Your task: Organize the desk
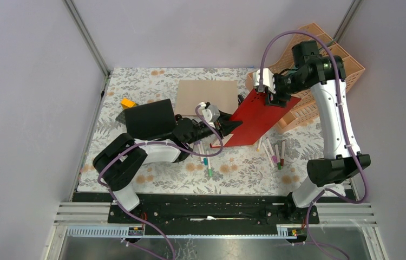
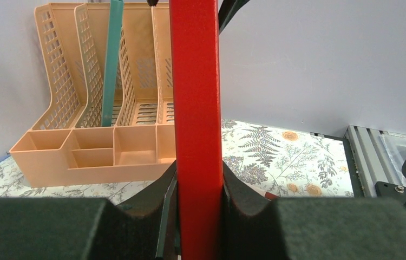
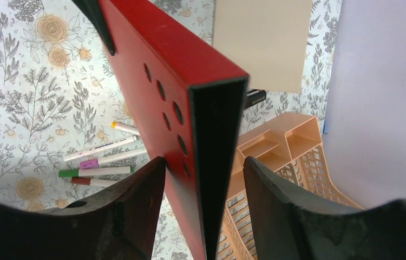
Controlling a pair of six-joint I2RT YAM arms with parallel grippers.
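A red folder (image 1: 263, 119) is held up over the middle-right of the desk, my left gripper (image 1: 230, 122) shut on its lower left edge; the left wrist view shows the red spine (image 2: 197, 81) between the fingers. My right gripper is part open around the folder's upper end, one finger at either side of it. Loose markers (image 3: 98, 172) lie below the folder. A peach plastic organizer (image 1: 347, 62) stands at the back right, with a teal item (image 2: 111, 70) upright in one slot.
A tan board (image 1: 206, 89) lies at the back centre, a black flat item (image 1: 146, 116) at the left with a yellow block (image 1: 127, 103) beside it. More markers (image 1: 209, 168) lie near the middle. The front of the desk has some bare room.
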